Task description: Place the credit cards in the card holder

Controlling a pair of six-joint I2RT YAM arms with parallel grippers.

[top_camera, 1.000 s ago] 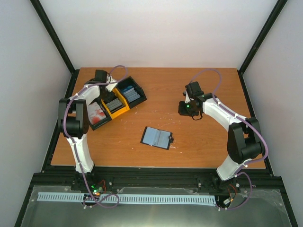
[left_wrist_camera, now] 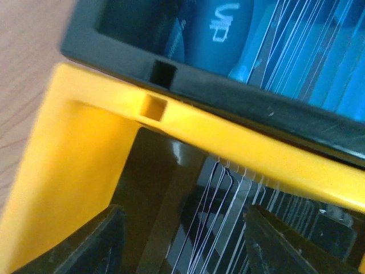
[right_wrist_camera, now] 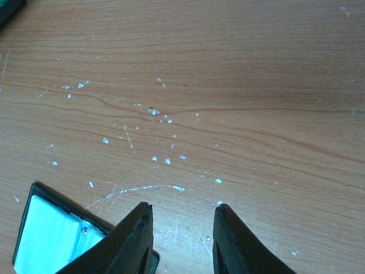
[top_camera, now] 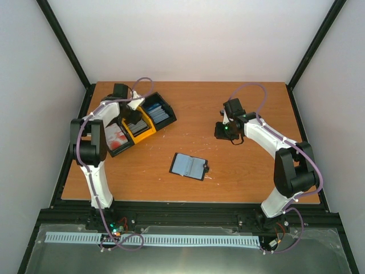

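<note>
The card holder (top_camera: 190,166) lies spread out near the middle front of the table, its pale clear pockets facing up; its corner also shows at lower left in the right wrist view. Dark cards (left_wrist_camera: 217,217) stand in the yellow bin (left_wrist_camera: 97,142). Over that bin my left gripper is part open, its fingers apart above the dark cards; whether they touch any card cannot be made out. My right gripper hovers over the table right of the holder, open, with only bare wood between its fingertips.
Blue cards (top_camera: 158,112) fill the black bin behind the yellow one, and a front bin holds red and white cards (top_camera: 115,137). The bins form one row at the left. Bare table (top_camera: 251,165) lies free in the middle and right.
The left gripper has shifted very slightly to the right over the bins. The right arm and the card holder look unmoved.
</note>
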